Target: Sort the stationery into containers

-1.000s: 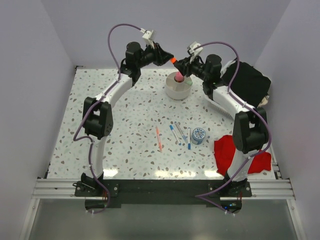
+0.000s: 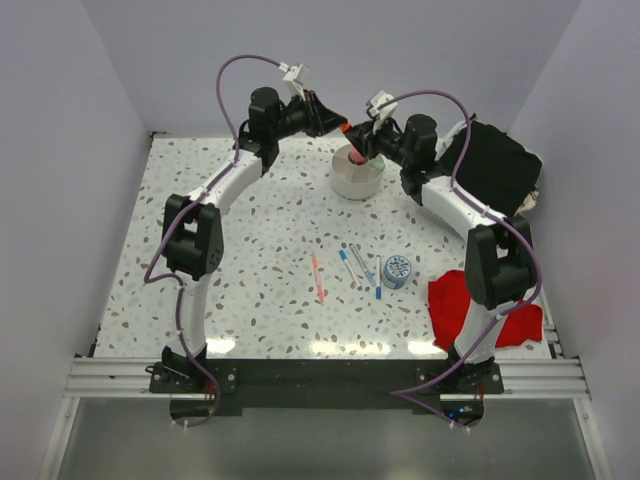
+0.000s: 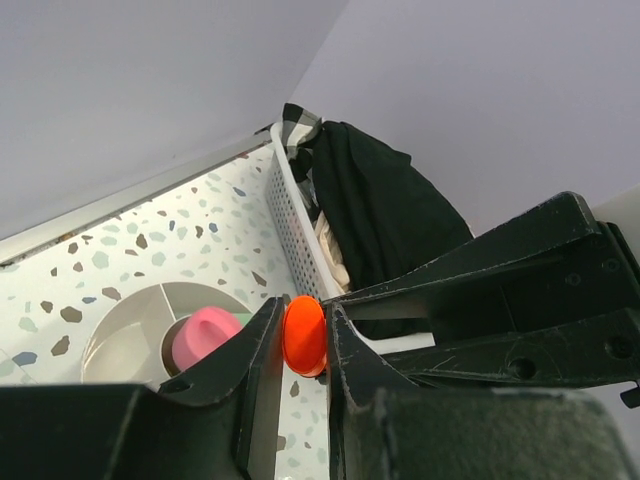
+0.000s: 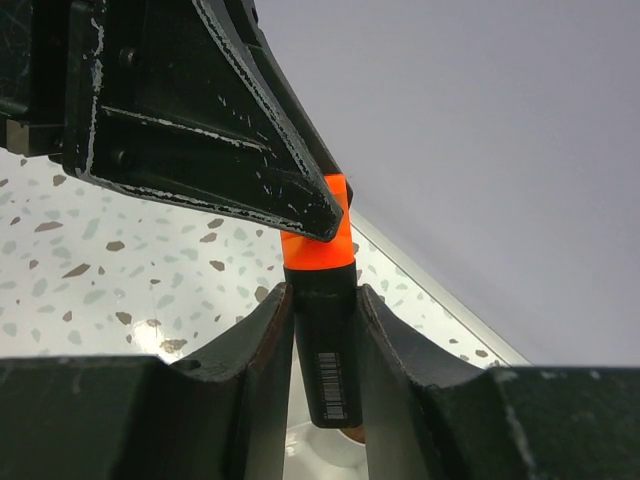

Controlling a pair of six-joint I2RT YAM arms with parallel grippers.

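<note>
An orange-and-black stationery piece, possibly a marker or knife [image 4: 322, 340], is held in the air above the white divided container [image 2: 355, 185]. My left gripper [image 2: 330, 122] is shut on its orange end, seen head-on in the left wrist view. My right gripper [image 2: 360, 140] is at the black end, its fingertips against the body in the right wrist view; how tightly is unclear. A pink item [image 3: 200, 337] stands in the container. Pens [image 2: 349, 268] and an orange stick [image 2: 317, 277] lie on the table's middle.
A blue round tin [image 2: 396, 270] stands near the pens. A red cloth [image 2: 450, 300] lies front right. A white basket [image 3: 290, 210] with dark cloth [image 3: 380, 200] is at the back right. The table's left half is clear.
Both grippers have shifted slightly, the right one a little down and to the left in the top view, around the same orange-and-black piece.
</note>
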